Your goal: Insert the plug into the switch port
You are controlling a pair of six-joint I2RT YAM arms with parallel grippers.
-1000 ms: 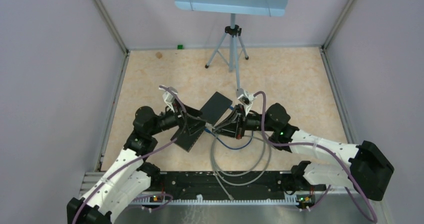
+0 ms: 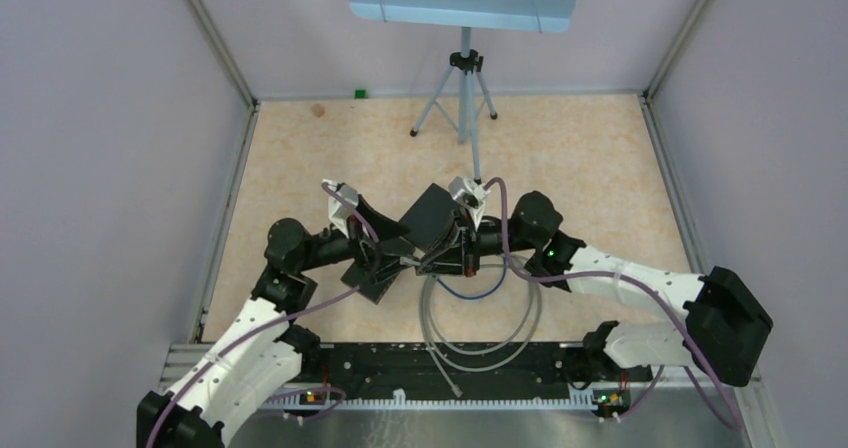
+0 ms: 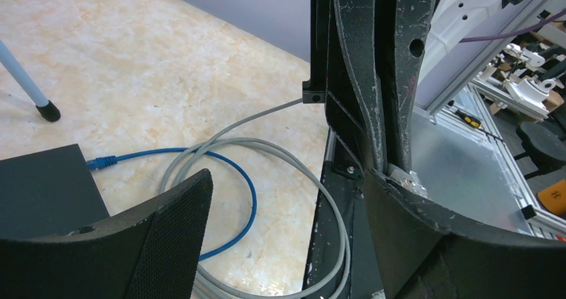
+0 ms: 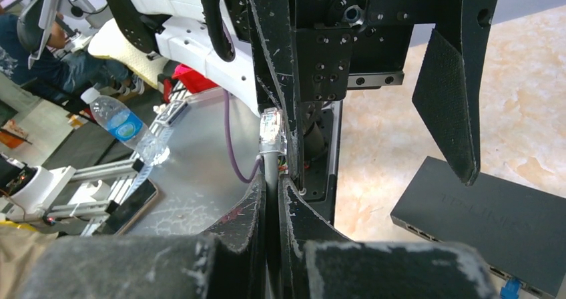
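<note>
My right gripper is shut on a grey cable, just behind its clear plug, which points away from the fingers. My left gripper stands open, its two fingers well apart with nothing held between them. The plug overlaps one left finger in the right wrist view; whether they touch I cannot tell. From the left wrist the plug shows partly hidden behind the right-hand finger. The black switch lies on the table with ports along its near edge. In the top view the left arm covers the middle of the switch.
A blue cable's plug sits at the switch's edge. Coils of grey cable lie on the table before the grippers. A tripod stand rises behind the switch. Table to the right is clear.
My right gripper has moved left, closer to the left gripper, bringing the plug along. The left arm has shifted slightly. The switch has stayed put.
</note>
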